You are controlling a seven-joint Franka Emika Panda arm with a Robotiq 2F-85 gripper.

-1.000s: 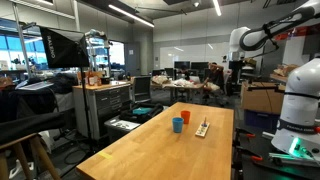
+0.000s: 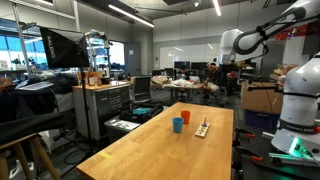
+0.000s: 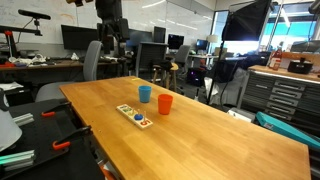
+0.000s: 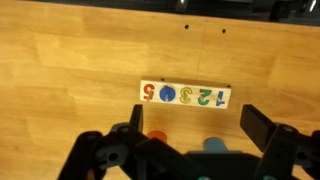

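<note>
A pale wooden number board [image 4: 185, 94] lies flat on the table, with coloured digits along it and a round blue piece [image 4: 168, 93] near one end. In exterior view 2 the board [image 3: 126, 111] rests toward the near left edge of the table. A blue cup [image 3: 145, 94] and a red cup [image 3: 165, 104] stand beyond it, upright and apart. My gripper is open and empty, its fingers [image 4: 253, 122] spread wide in the wrist view. It hangs high above the table, clear of the board and cups.
The wooden table [image 2: 150, 150] is otherwise bare across its near half. A tripod light [image 2: 66, 48] stands beside it at left, and drawer cabinets [image 3: 276, 94] line the side beyond. Chairs and desks are farther back.
The board and both cups have stayed in place.
</note>
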